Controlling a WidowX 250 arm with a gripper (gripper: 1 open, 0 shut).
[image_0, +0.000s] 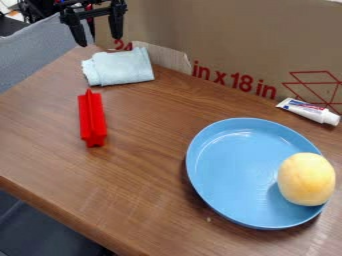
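My gripper (99, 35) is open in the upper left, raised above the back of the table, with nothing between its fingers. Below it lies a folded light blue-grey cloth (118, 67). A long red object (92, 119) rests on the wooden table nearer the front left. A blue plate (234, 165) sits at the right, holding a round pale yellow object (306, 178). A white toothpaste tube (309, 110) lies at the back right.
A cardboard box (227, 45) stands along the back edge of the table (147, 180). The middle of the tabletop, between red object and plate, is clear. The table's front left edge drops off to a dark grey area.
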